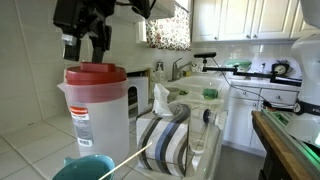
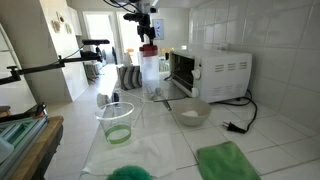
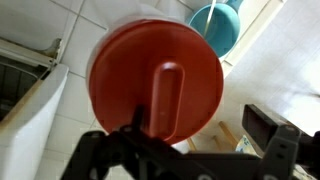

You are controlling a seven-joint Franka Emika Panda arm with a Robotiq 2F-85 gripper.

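Observation:
A clear plastic pitcher [image 1: 100, 125] with a red lid [image 1: 97, 74] stands upright on the white tiled counter. My gripper [image 1: 85, 47] hangs directly over that lid, open, its fingertips close above the top. From the wrist view, the round red lid [image 3: 195, 75] fills the middle, with its raised handle ridge [image 3: 167, 100] running lengthwise. The dark fingers [image 3: 268, 130] are spread wide and nothing is held between them. Whether a fingertip touches the lid cannot be told. In the second exterior view the pitcher [image 2: 150, 72] is at the far end of the counter.
A teal mug [image 1: 82, 169] with a stick in it stands in front of the pitcher. A striped box-like thing [image 1: 163, 141] is close on the right. Farther along the counter are a toaster oven [image 2: 207, 72], a bowl [image 2: 189, 112] and a green cloth [image 2: 226, 161].

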